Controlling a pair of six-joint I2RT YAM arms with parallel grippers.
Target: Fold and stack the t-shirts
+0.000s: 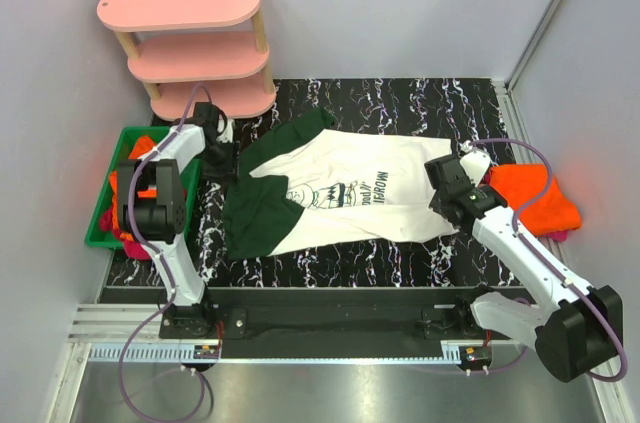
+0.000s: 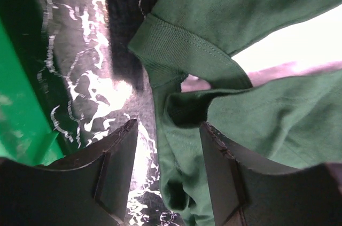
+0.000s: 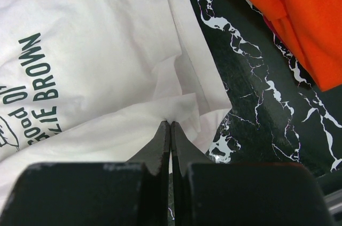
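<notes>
A white t-shirt with dark green sleeves (image 1: 350, 168) lies spread across the black marbled table, with dark lettering and a drawing near its middle. Over its left sleeve end my left gripper is open, and a fold of the green sleeve (image 2: 187, 111) shows between and beyond its fingers. At the shirt's near right corner, my right gripper is shut. White cloth (image 3: 179, 106) bunches up right at its fingertips; whether it is pinched there is hard to tell.
Left of the table's clear part stands a green bin (image 1: 192, 173) holding orange and red cloth (image 1: 140, 150). A pink tiered shelf (image 1: 190, 58) is behind it. Folded orange cloth (image 1: 530, 193) lies by the right arm. Bare table (image 1: 380, 103) shows behind the shirt.
</notes>
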